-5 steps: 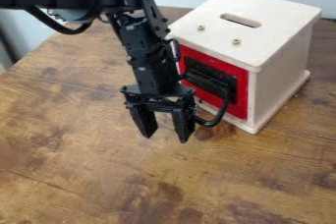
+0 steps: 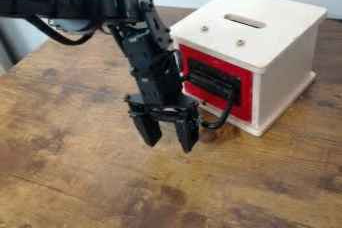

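My black gripper (image 2: 166, 132) hangs above the wooden table in the centre of the camera view, its two fingers pointing down and standing apart with nothing between them. Behind it and to the right stands a pale wooden box (image 2: 283, 87) with a slot in its top and a red front panel (image 2: 235, 111) carrying a black fitting, partly hidden by the arm and its cable.
The wooden table (image 2: 94, 172) is clear in the foreground and at the left. A white wall shows at the back left. The arm reaches in from the top left.
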